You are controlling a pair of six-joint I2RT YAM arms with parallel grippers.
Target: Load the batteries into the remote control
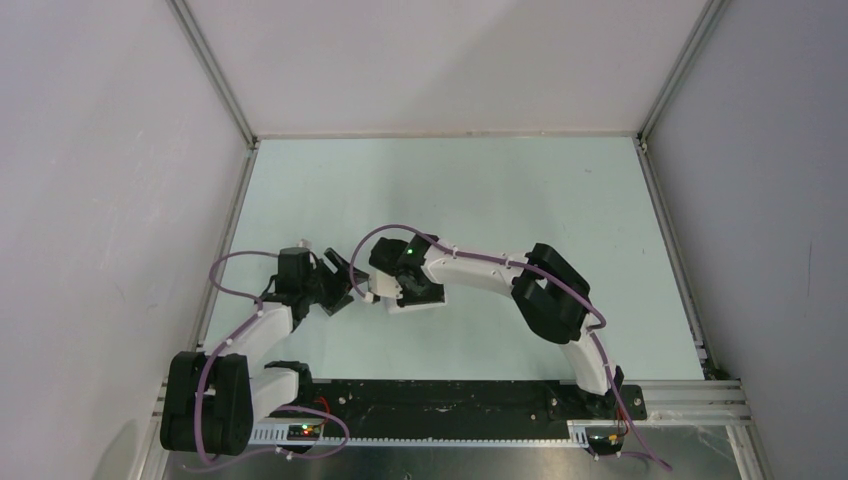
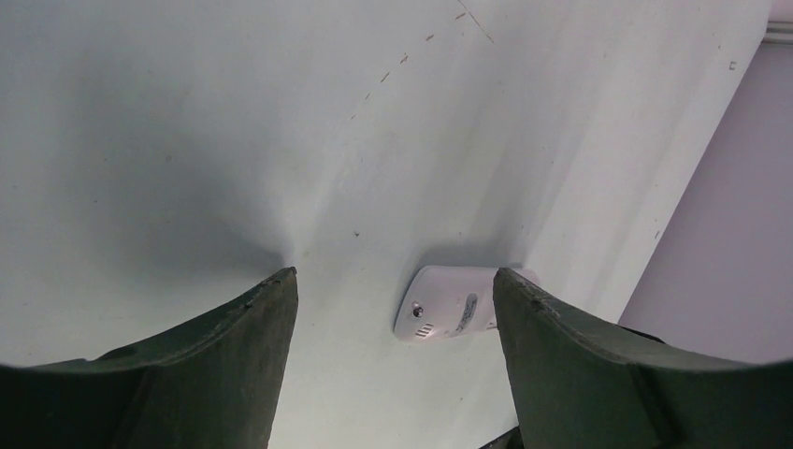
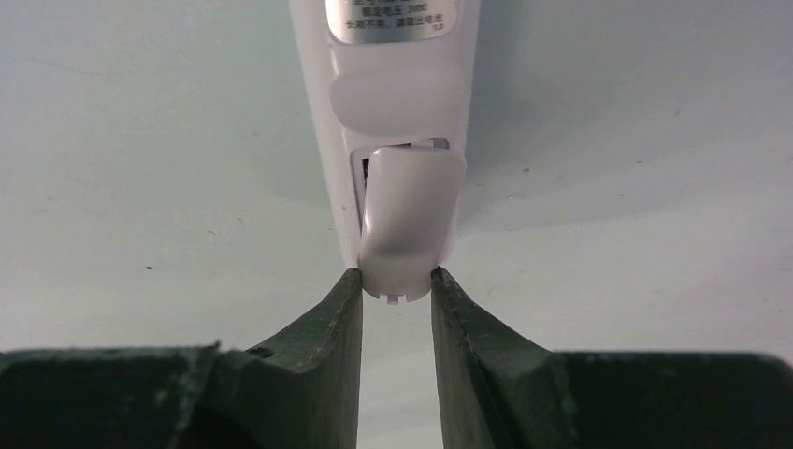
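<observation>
The white remote control [image 3: 397, 103] lies back up under my right gripper. My right gripper is shut on the small white battery cover [image 3: 410, 210], which sits tilted over the battery compartment, a dark slot showing at its left edge. In the top view the right gripper [image 1: 390, 285] largely hides the remote. My left gripper stands open to the left of it, with nothing held between its fingers. Beyond its fingers in the left wrist view lies the same white remote control, partly hidden.
The white table [image 1: 500, 190] is clear at the back and on the right. Walls [image 1: 760, 240] enclose it at the sides and back. Purple cables run along both arms.
</observation>
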